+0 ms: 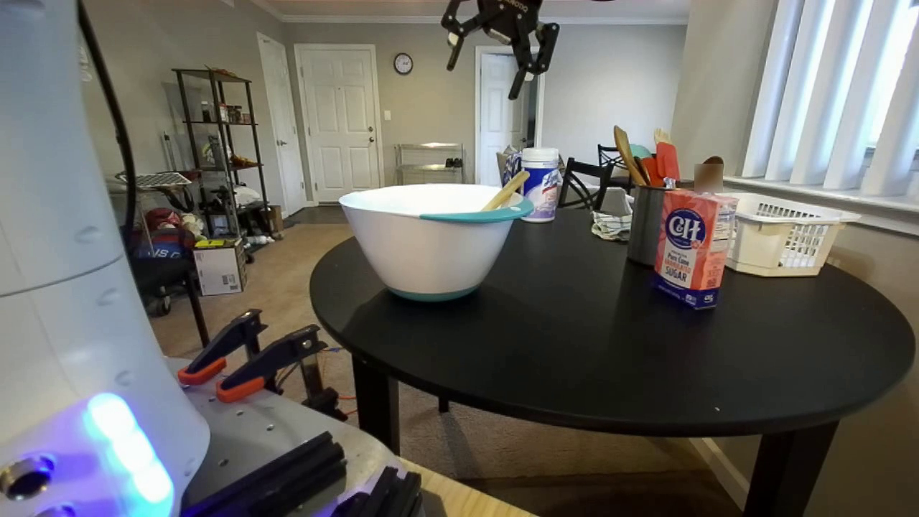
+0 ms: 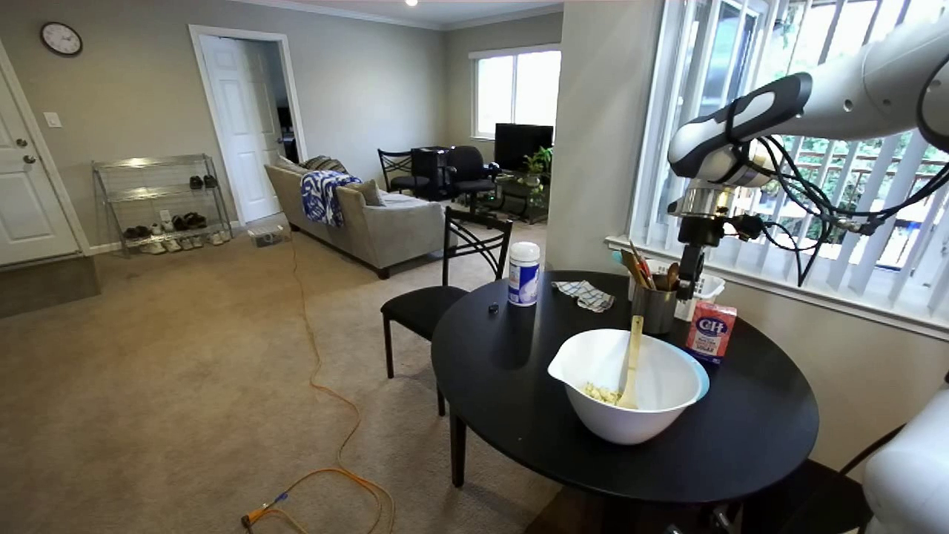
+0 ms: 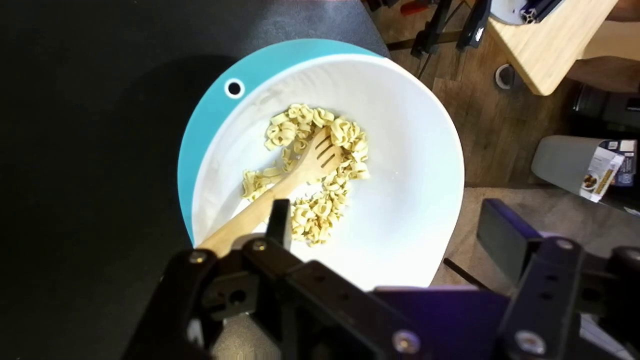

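A white mixing bowl (image 1: 431, 245) with a teal rim stands on the round black table (image 1: 594, 345). Inside it, the wrist view shows pale pasta pieces (image 3: 321, 210) and a slotted wooden spoon (image 3: 264, 207) leaning toward the rim. My gripper (image 1: 486, 70) is high above the table, open and empty, its fingers pointing down. Seen from the wrist, the bowl lies below the spread fingers (image 3: 279, 223), and the spoon's handle end is hidden behind the left one. In exterior view 2 the gripper (image 2: 689, 283) overlaps the utensil holder.
Toward the window side stand a sugar carton (image 1: 689, 250), a metal utensil holder (image 2: 655, 310) and a white basket (image 1: 780, 237). A wipes canister (image 2: 524, 274) and a folded cloth (image 2: 584, 295) are at the far side. The table's near right part is bare.
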